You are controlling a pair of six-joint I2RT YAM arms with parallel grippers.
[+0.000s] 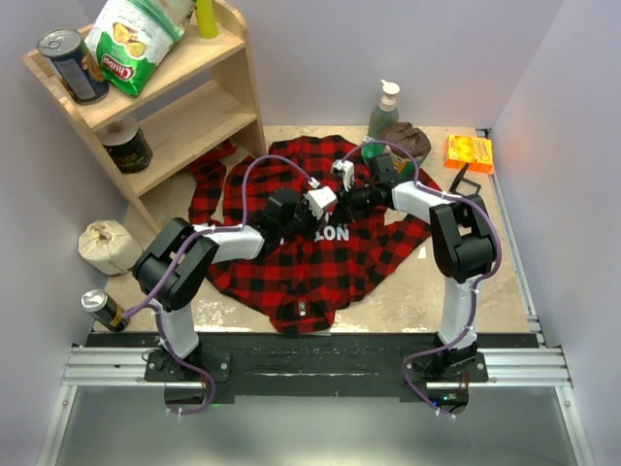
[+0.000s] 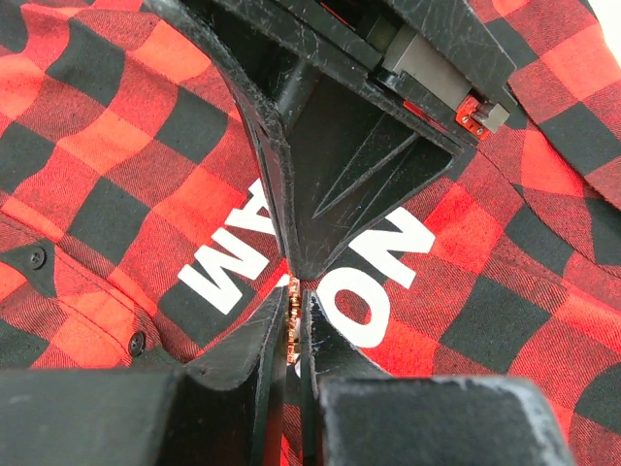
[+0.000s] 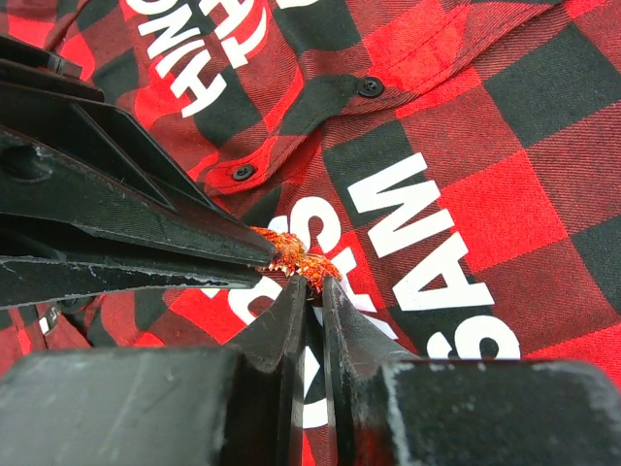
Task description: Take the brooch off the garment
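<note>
The red-and-black checked shirt (image 1: 291,262) lies spread out with white lettering (image 1: 332,234) across it. A small glittery orange brooch (image 3: 303,262) sits on the lettering, caught between the tips of both grippers. My left gripper is shut, and a sliver of orange glitter shows between its fingers. From the other side my right gripper is shut on the brooch's near edge. In the top view the arms hide the brooch. The pin behind it does not show, so how it is fastened I cannot tell.
A wooden shelf (image 1: 204,112) with cans and a snack bag stands at the back left. A pump bottle (image 1: 384,112), a brown bundle (image 1: 406,141) and a yellow box (image 1: 469,152) are at the back right. A cloth pouch (image 1: 109,247) and a can (image 1: 104,310) lie left.
</note>
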